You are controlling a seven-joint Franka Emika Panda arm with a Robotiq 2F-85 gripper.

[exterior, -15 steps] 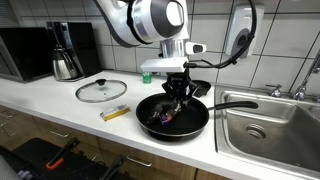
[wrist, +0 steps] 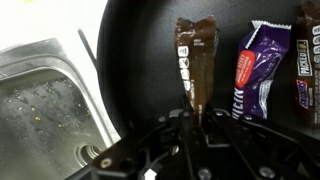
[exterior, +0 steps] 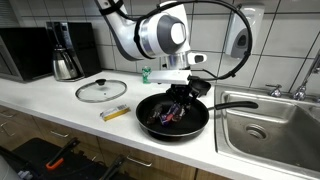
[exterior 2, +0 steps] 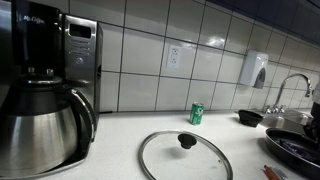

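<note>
A brown-wrapped candy bar [wrist: 196, 58] points away from my gripper in the wrist view, its near end between the fingers, which are shut on it. Beside it in the black pan [exterior: 150, 124] lie a purple wrapped bar [wrist: 262, 68] and, farther right, another dark brown packet [wrist: 307, 70]. From exterior view 1, my gripper [exterior: 181, 103] is low over the pan among the wrappers. Whether the held bar still touches the pan floor cannot be made out.
Right of the pan is the steel sink [exterior: 268, 130]; the pan handle [exterior: 236, 105] reaches toward it. A glass lid [exterior: 104, 91] and a yellow-and-white item [exterior: 115, 113] rest on the counter to the left. A green can [exterior 2: 196, 114] stands near the wall.
My gripper has come down slightly into the pan over the last second. The pan, lid and counter items have not moved.
</note>
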